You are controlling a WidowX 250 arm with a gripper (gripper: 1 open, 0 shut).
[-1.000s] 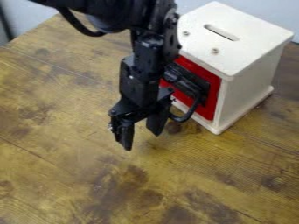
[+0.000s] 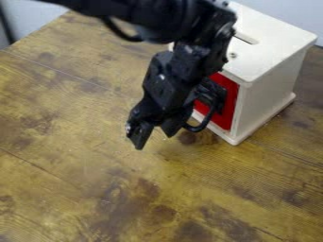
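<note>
My black gripper (image 2: pixel 154 129) hangs low over the wooden table (image 2: pixel 89 170), left of a white wooden box (image 2: pixel 265 76) with a slot in its top. The gripper's fingers are apart and nothing shows between them. A red panel (image 2: pixel 228 110) on the box's left face is largely hidden behind my arm and wrist.
The table is clear to the left and in front of the gripper. The box takes up the back right. A pale wall edge shows at the top left.
The arm has turned, its upper part shifting over the box's top. The gripper has moved slightly right and up, away from its earlier spot.
</note>
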